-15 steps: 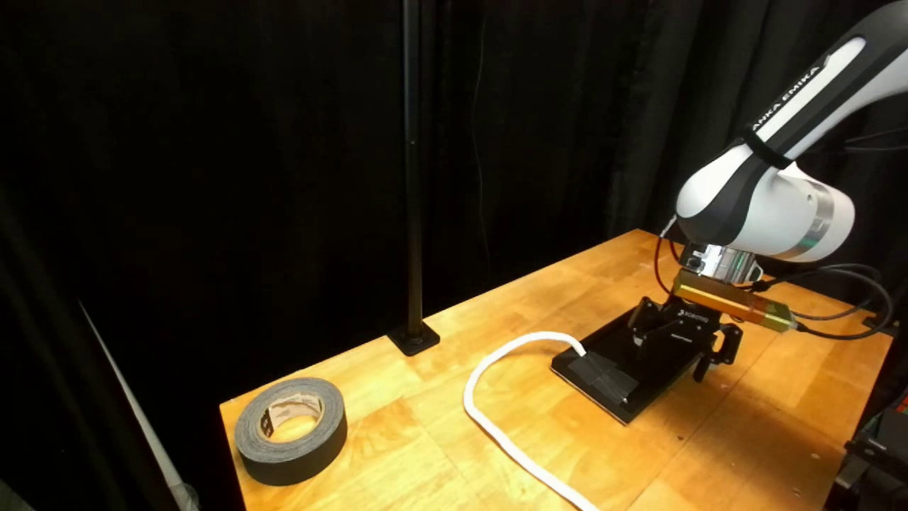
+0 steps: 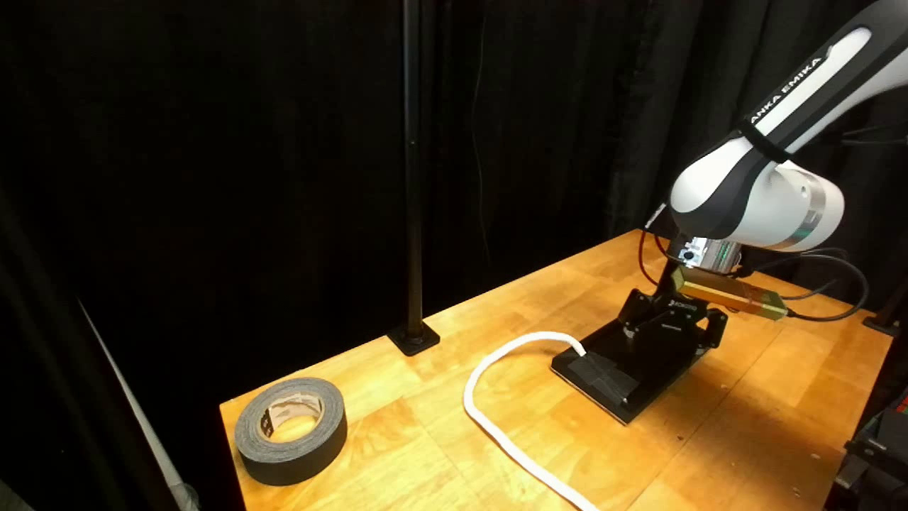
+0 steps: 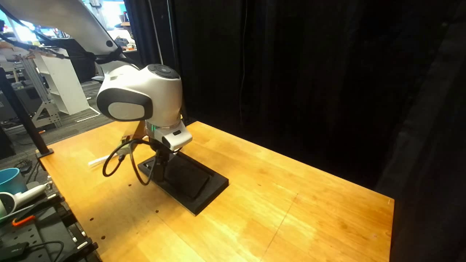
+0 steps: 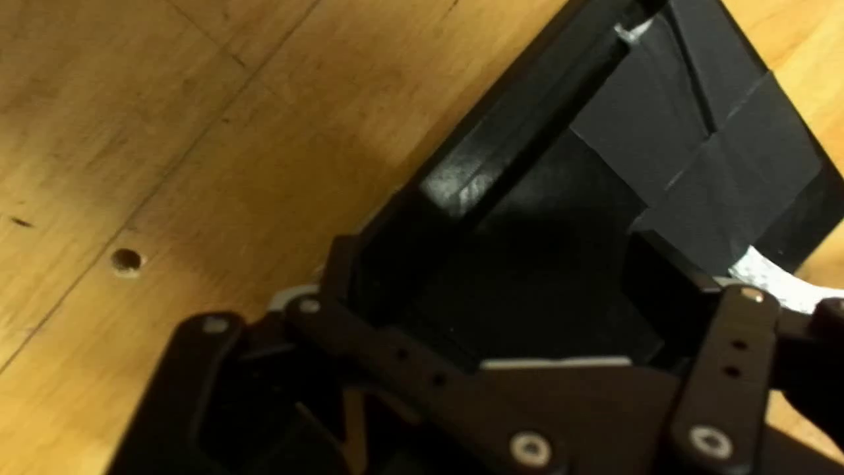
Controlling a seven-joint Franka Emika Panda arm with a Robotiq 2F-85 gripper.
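A flat black tray [image 2: 660, 375] with a raised rim [image 3: 212, 192] lies on the wooden table. Dark tape [image 2: 606, 377] crosses one end of it, where a white cord [image 2: 485, 417] comes out and curves across the tabletop. My gripper is open and points down over the other part of the tray. In the wrist view, its left finger [image 4: 340, 273] stands at the tray's long rim and its right finger [image 4: 668, 273] over the dark inside near the tape. Nothing shows held; exact contact with the tray cannot be made out.
A grey tape roll [image 2: 289, 455] sits at the table's near left corner in exterior view 1. A black post [image 2: 413, 255] stands at the back edge, before dark curtains. Broad bare tabletop [image 3: 279, 205] lies to the tray's right in exterior view 2.
In exterior view 1, my arm and gripper have shifted slightly left, bringing the right-hand finger from beyond the tray's edge to about its rim. Tray, cord and tape roll have stayed put.
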